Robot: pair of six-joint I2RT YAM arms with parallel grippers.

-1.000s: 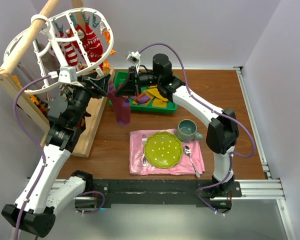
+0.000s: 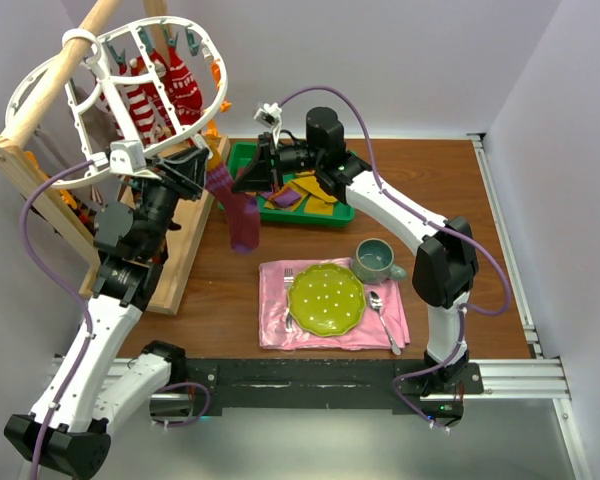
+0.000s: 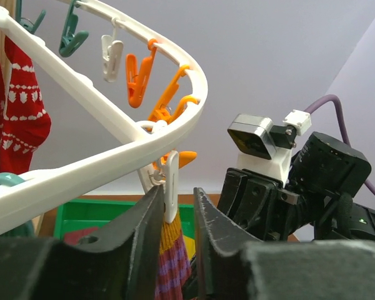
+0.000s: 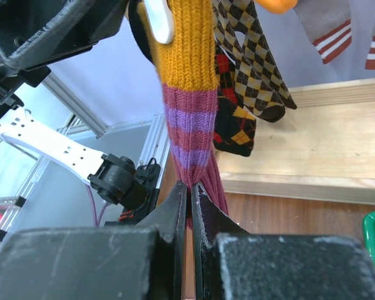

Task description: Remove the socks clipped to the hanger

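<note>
A sock with a mustard cuff and purple-pink stripes (image 4: 189,112) hangs below the white round hanger (image 3: 112,162). My right gripper is shut on the striped sock below its stripes, and the sock's foot dangles past the fingertips. A white clip (image 3: 172,181) sits at the top of the cuff, under the hanger's rim. Around that clip, my left gripper stands partly open, the clip nearer its left finger (image 3: 151,209). Whether either finger touches the clip cannot be told. Red patterned socks (image 2: 185,90) hang further back.
A green basket (image 2: 335,217) with yellow and purple cloth stands behind the right gripper. On the table lie a pink mat (image 2: 272,325), a green plate (image 2: 325,300) and a mug (image 2: 375,258). Argyle socks (image 4: 253,62) hang nearby; the right side of the table is clear.
Over the last second my left gripper has shifted slightly left, uncovering the mustard cuff in the top view. The sock's lower end stayed where it was. My right arm has stayed still.
</note>
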